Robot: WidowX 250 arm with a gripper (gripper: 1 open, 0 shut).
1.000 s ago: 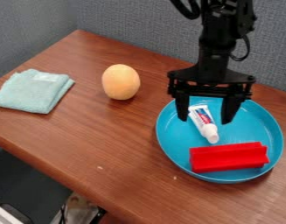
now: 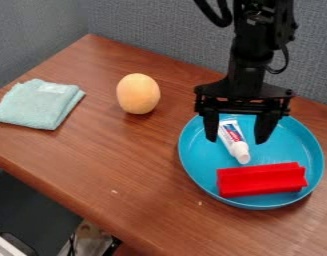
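Note:
My gripper (image 2: 237,126) is open, pointing down over the back part of a blue plate (image 2: 198,158), its two black fingers spread either side of a white toothpaste tube (image 2: 235,143) with red and blue markings. The tube lies on the plate beneath it; whether a finger touches it is unclear. A red oblong block (image 2: 261,179) lies at the front of the plate.
An orange egg-shaped object (image 2: 138,93) stands left of the plate. A folded pale teal cloth (image 2: 39,105) lies at the far left. Wooden table (image 2: 99,150) is clear between them and toward the front. A grey partition runs behind.
My gripper has shifted very slightly to the right. The objects have not visibly moved.

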